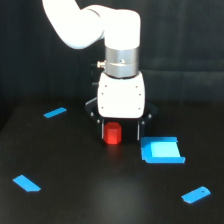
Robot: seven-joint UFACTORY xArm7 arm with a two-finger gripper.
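A small red block (112, 132) stands on the dark tabletop, just left of the view's middle. My gripper (121, 132) is above it, pointing down, its white hand almost meeting the block's top edge in the picture. The dark fingers are spread wide and hard to make out against the black background. In the picture the block lies between them, nearer the left one. Whether the fingers are level with it in depth or touch it, I cannot tell.
A blue-taped square with a pale blue middle (162, 150) lies right of the block. Blue tape strips lie at the far left (55, 112), near left (26, 184) and near right (196, 195). The front of the table is otherwise clear.
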